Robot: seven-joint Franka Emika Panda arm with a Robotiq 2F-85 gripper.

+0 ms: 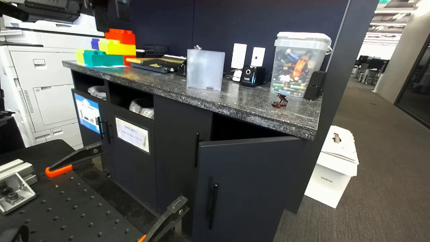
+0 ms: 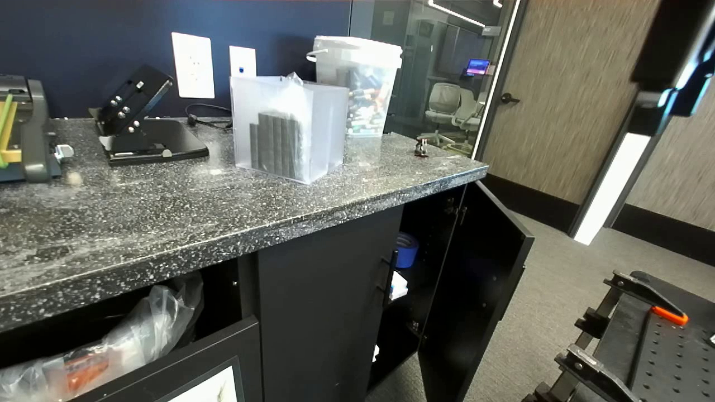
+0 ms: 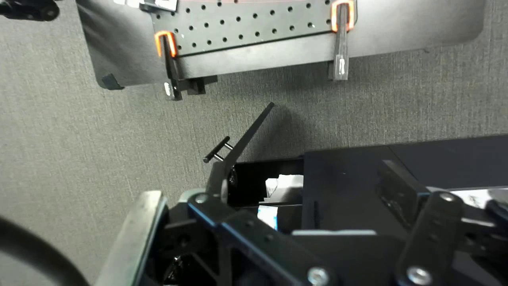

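A dark cabinet door stands ajar beneath the counter, its black bar handle on the outer face. From the other side, the opening shows a roll of blue tape and a white item on a shelf. The wrist view shows the door edge-on, with white items inside the cabinet. My gripper is open, its fingers spread wide across the lower part of that view, with nothing visibly held. They partly cover the cabinet there. Dark arm parts hang at the upper left of exterior view 1.
On the speckled counter are a translucent box, a battery bucket, a small dark red figure and toy blocks. A perforated table with orange clamps faces the cabinet. Carpet lies clear beside the door.
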